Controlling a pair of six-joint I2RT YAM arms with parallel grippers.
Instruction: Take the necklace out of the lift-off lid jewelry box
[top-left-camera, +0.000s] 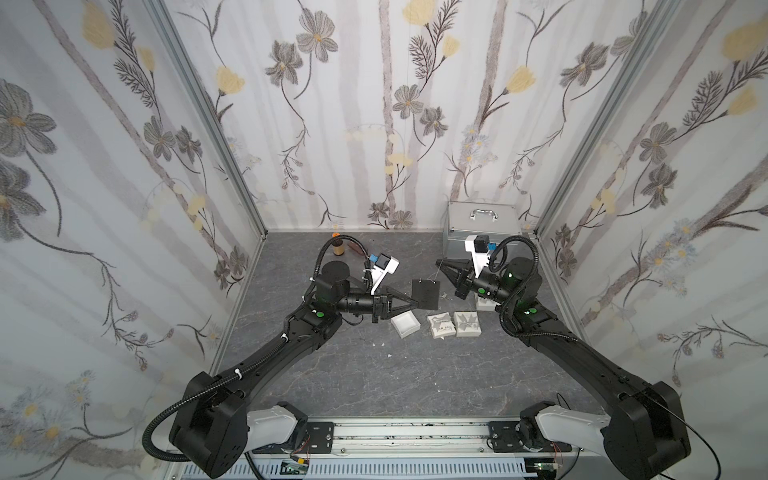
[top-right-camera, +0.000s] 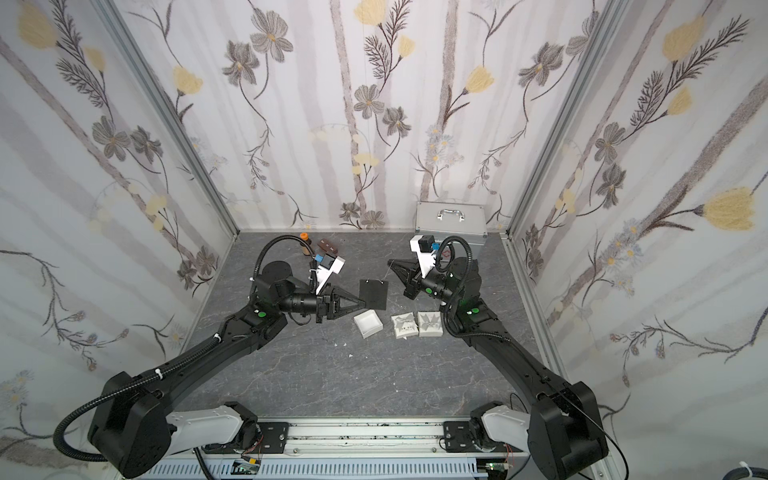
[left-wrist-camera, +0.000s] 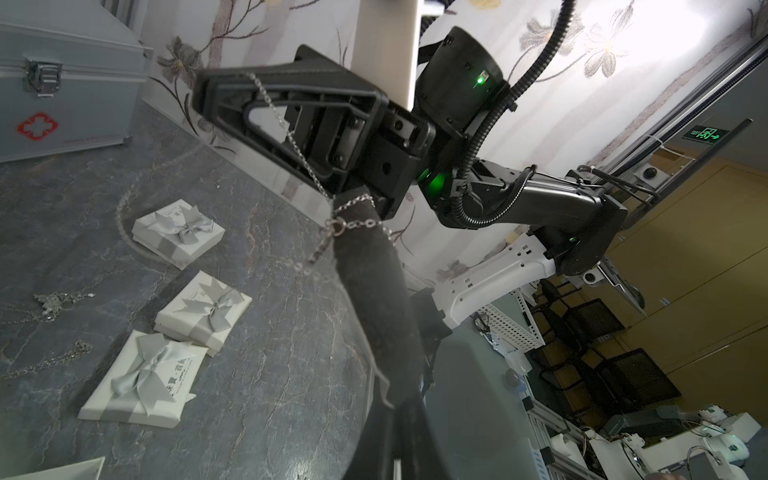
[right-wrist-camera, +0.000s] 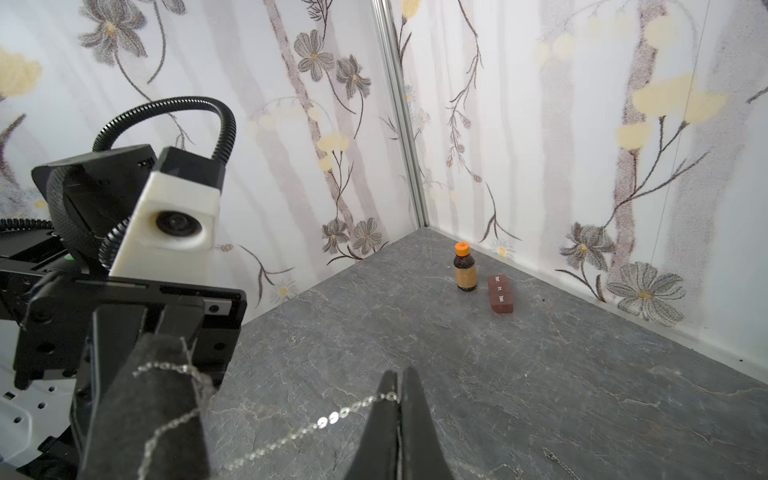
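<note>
My left gripper (top-left-camera: 413, 305) is shut on a black card (top-left-camera: 425, 294), with a silver chain draped over the card's top in the left wrist view. My right gripper is shut on the chain (right-wrist-camera: 300, 433), which runs from its fingertips across to the card. An open, empty white box (top-left-camera: 405, 323) sits below my left gripper, with two bow-tied white boxes (top-left-camera: 441, 325) (top-left-camera: 468, 323) to its right. Loose chains with a pendant (left-wrist-camera: 56, 304) lie on the table in the left wrist view.
A silver case (top-left-camera: 480, 217) stands at the back right. A brown bottle (right-wrist-camera: 465, 270) and a reddish block (right-wrist-camera: 500, 294) sit at the back left. Another bow-tied box (left-wrist-camera: 177, 232) lies under the right arm. The front of the table is mostly clear.
</note>
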